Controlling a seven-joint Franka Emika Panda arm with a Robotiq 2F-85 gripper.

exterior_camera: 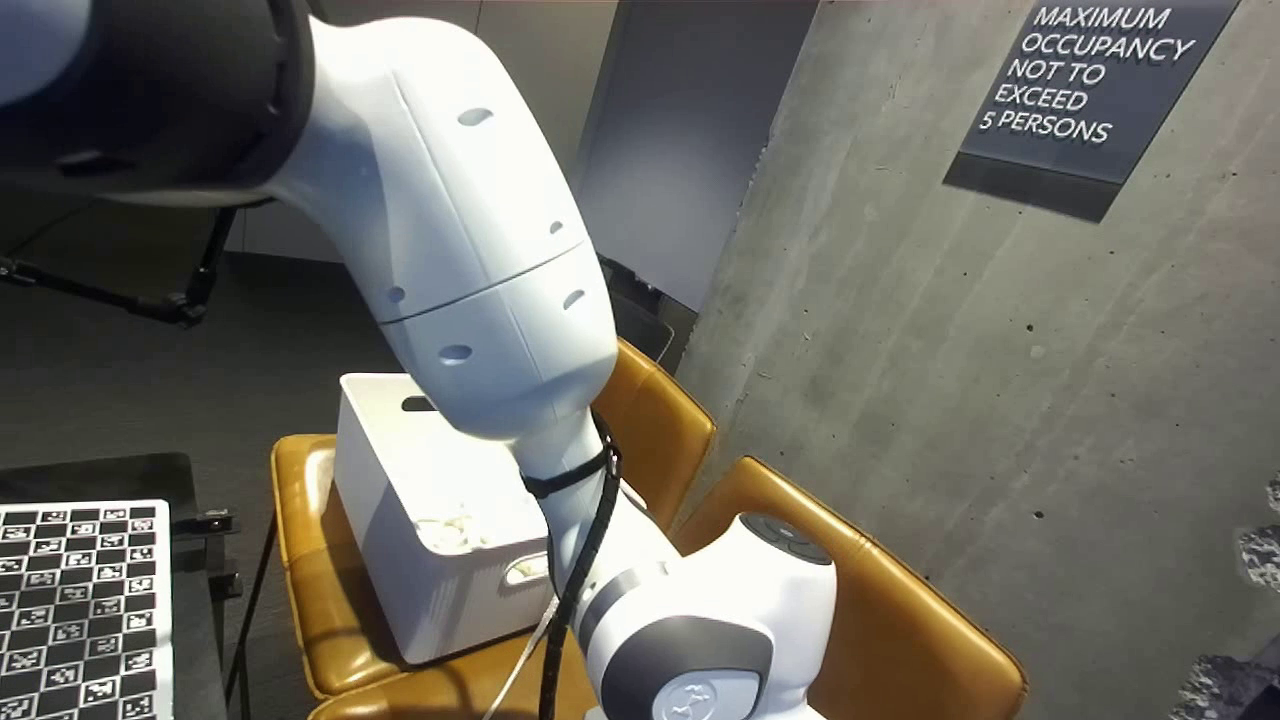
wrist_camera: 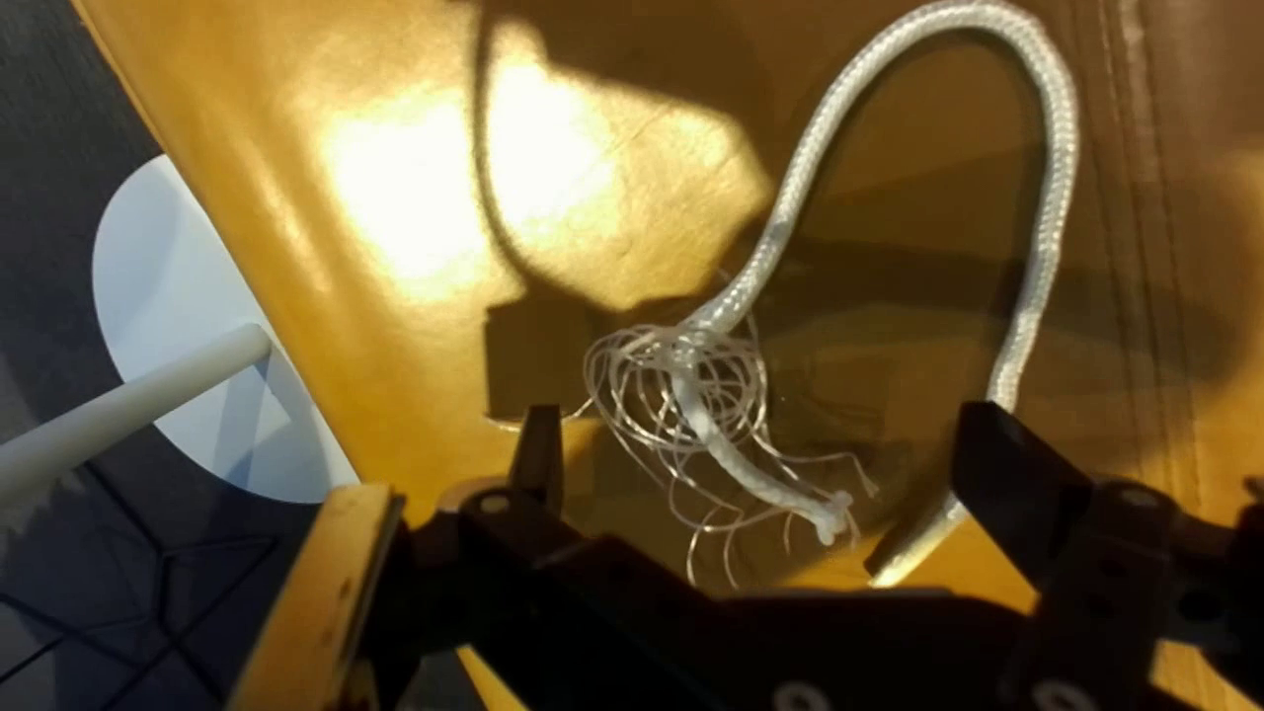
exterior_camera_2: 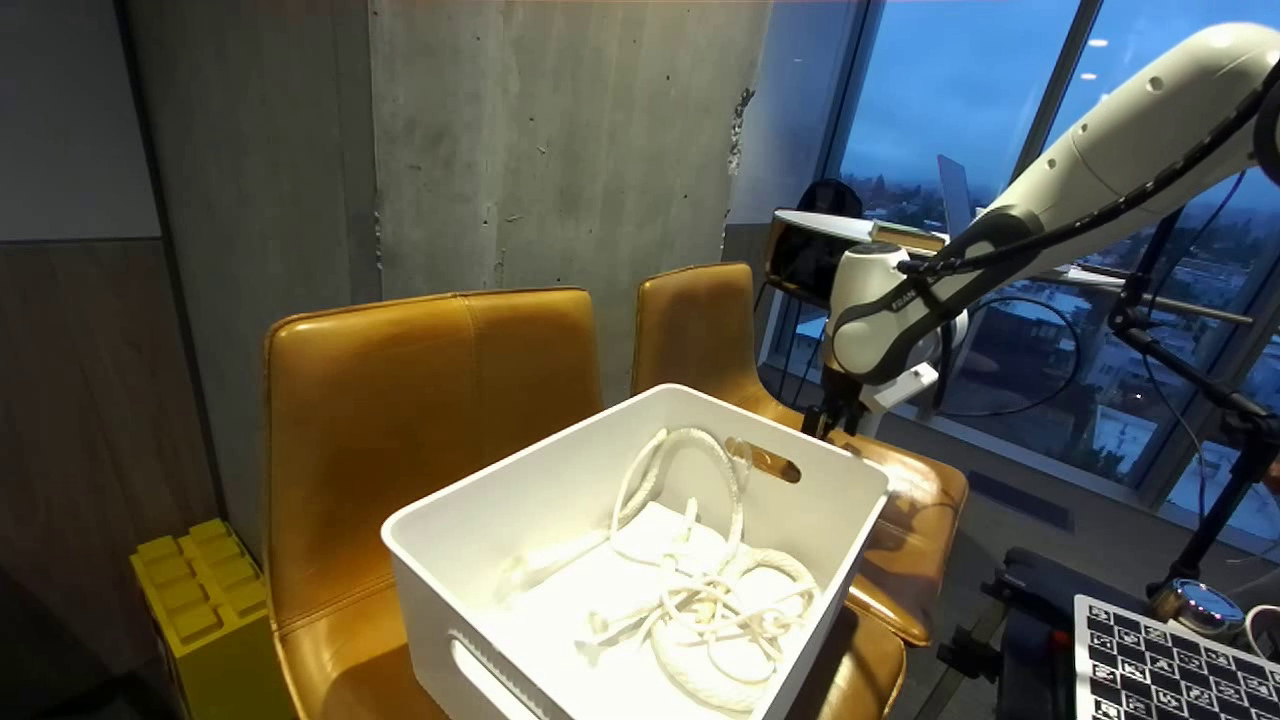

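Note:
In the wrist view a white braided rope (wrist_camera: 1044, 237) lies in a loop on the tan leather seat (wrist_camera: 391, 344). Its frayed end (wrist_camera: 699, 385), with a tangle of thin strands, lies in the space ahead of my open gripper. The rope's other stretch runs down past the right fingertip; whether it touches that finger I cannot tell. Nothing is gripped. More white rope (exterior_camera_2: 720, 600) lies coiled inside the white bin (exterior_camera_2: 480, 480) on the neighbouring chair. In exterior view 2 my gripper (exterior_camera_2: 834, 414) is low behind the bin's far wall, its tips partly hidden.
Tan chair backs (exterior_camera_2: 432, 420) rise beside the bin, with the concrete wall (exterior_camera: 996, 360) close behind. A checkered board (exterior_camera: 84, 606) lies on a dark stand to the side. A yellow block-shaped box (exterior_camera_2: 210, 600) stands on the floor.

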